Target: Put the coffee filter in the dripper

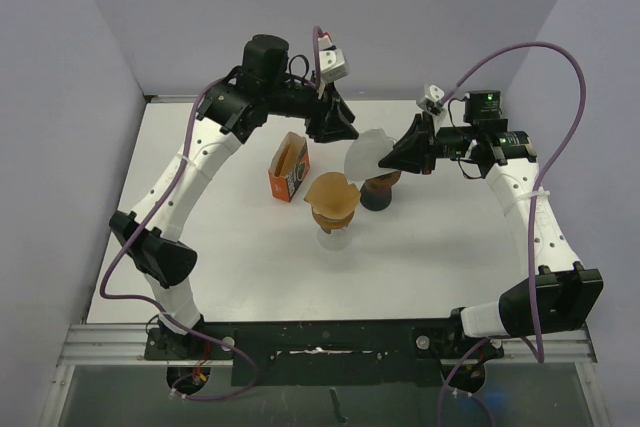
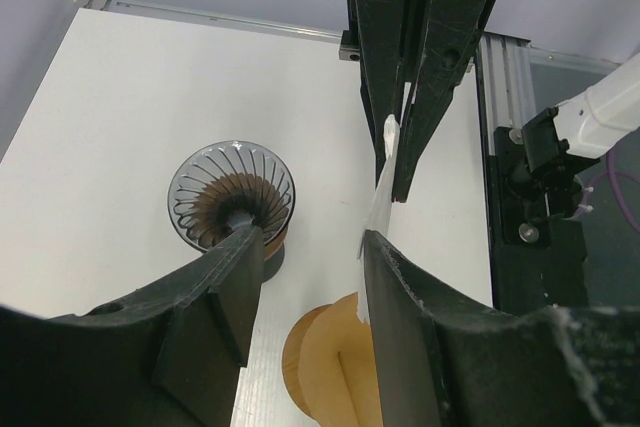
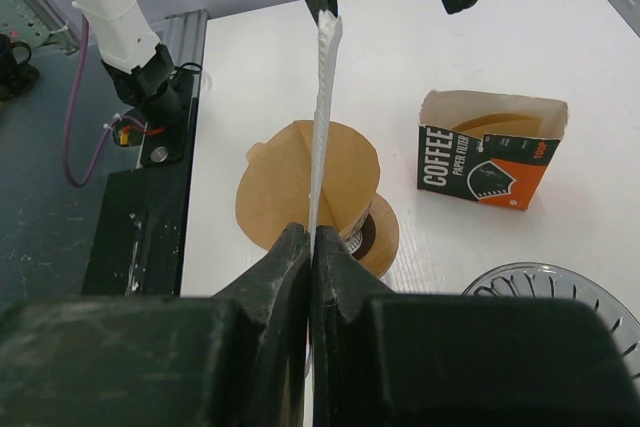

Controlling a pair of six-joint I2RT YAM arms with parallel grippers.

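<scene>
A white paper filter is held upright by my right gripper, which is shut on its thin edge. Seen edge-on in the right wrist view, the filter rises like a narrow strip from the shut fingertips. My left gripper stands part open at the filter's other end; the filter's edge runs by the inner side of one finger, and contact is unclear. A clear ribbed dripper on a dark stand shows beside the left fingers, brown inside.
A brown paper filter sits on another stand in front of the grippers. The coffee filter box stands open behind, with brown filters inside. Table space at the front is clear.
</scene>
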